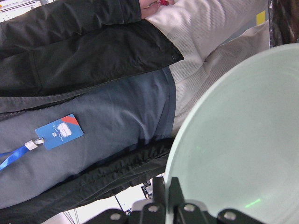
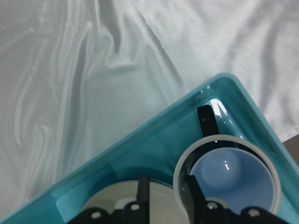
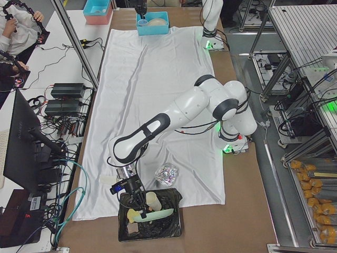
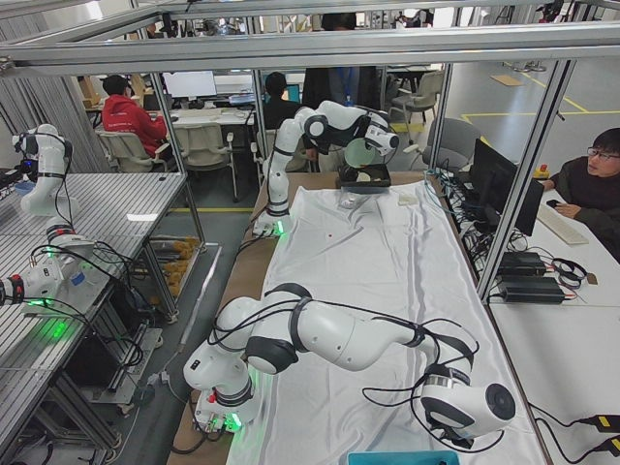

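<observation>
My left gripper is shut on the rim of a pale green plate (image 1: pixel 243 130), which is tipped up over a black lined bin (image 3: pixel 176 221) in the camera left view; a cream cylinder (image 3: pixel 153 200) and something yellow are in the bin. My right gripper stands open over a teal tray (image 2: pixel 140 144), which holds a blue bowl (image 2: pixel 231 177) inside a white-rimmed vessel and a cream round dish (image 2: pixel 117 196).
A crumpled foil item (image 3: pixel 166 174) lies on the white cloth (image 3: pixel 147 79) near the bin. The middle of the cloth is clear. A monitor (image 3: pixel 21 147) stands beside the table; a person is behind the plate.
</observation>
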